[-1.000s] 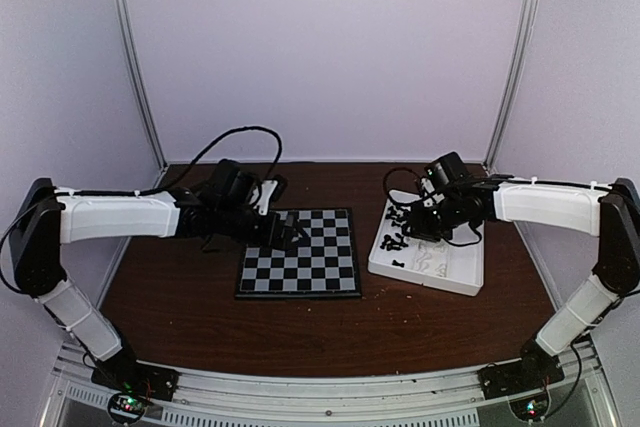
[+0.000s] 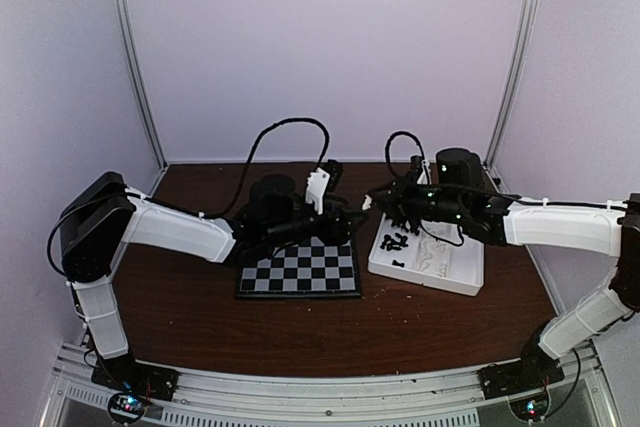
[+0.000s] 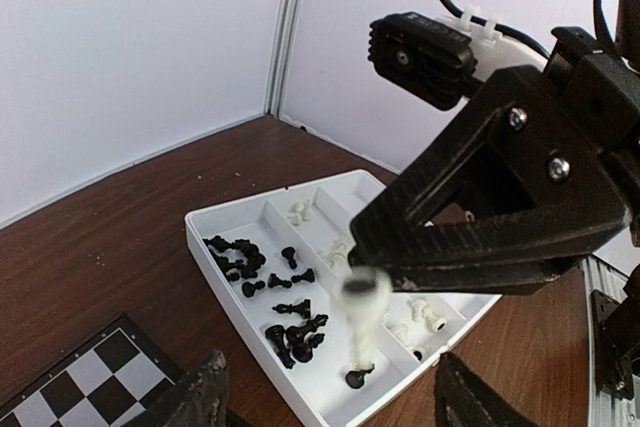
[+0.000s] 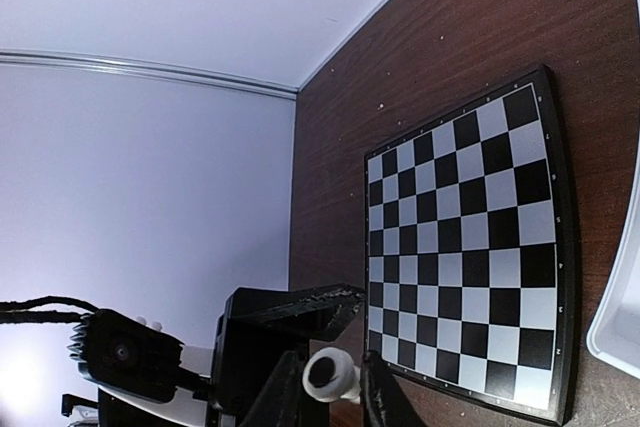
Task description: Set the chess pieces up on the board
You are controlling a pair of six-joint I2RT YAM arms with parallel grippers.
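A white chess piece (image 4: 330, 374) sits between the close-set fingers of my right gripper (image 2: 375, 199). In the left wrist view that piece (image 3: 364, 309) points downward from the right gripper's tip, slightly blurred. My left gripper (image 2: 354, 221) faces it from the left, its fingers (image 3: 202, 395) wide apart with nothing gripped between them. Both grippers are close together in the air, between the board and the tray. The checkered chessboard (image 4: 470, 237) shows no pieces on its visible squares; the left arm covers part of it from above.
The white tray (image 2: 426, 284) stands right of the board. Black pieces (image 3: 238, 257) lie in its left part, and white pieces (image 3: 425, 314) lie in other compartments. Brown table in front of the board is clear. Walls enclose the back and sides.
My left gripper has moved right across the board toward the tray. The right gripper has risen from the tray and moved left, bringing the white piece with it.
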